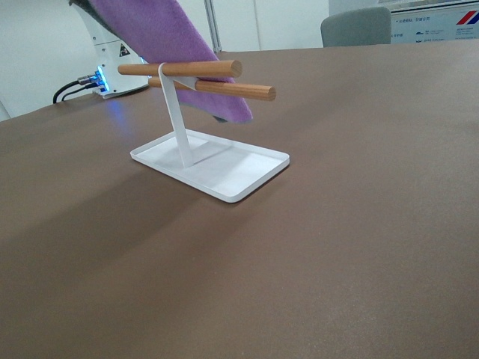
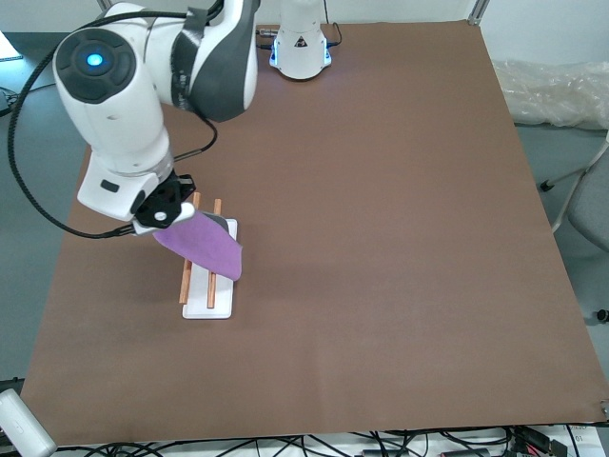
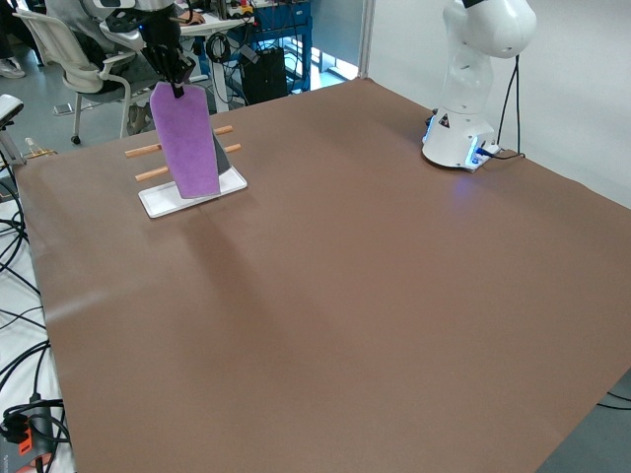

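A purple cloth with a grey underside hangs from my gripper, draped down over a small white rack with two wooden bars on a white tray. In the camera top view the cloth's lower end hangs behind the front bar; whether it rests on a bar is hard to tell. The gripper is shut on the cloth's upper end, above the rack.
The brown table is otherwise clear. Cables run along one edge, and chairs stand beyond the table.
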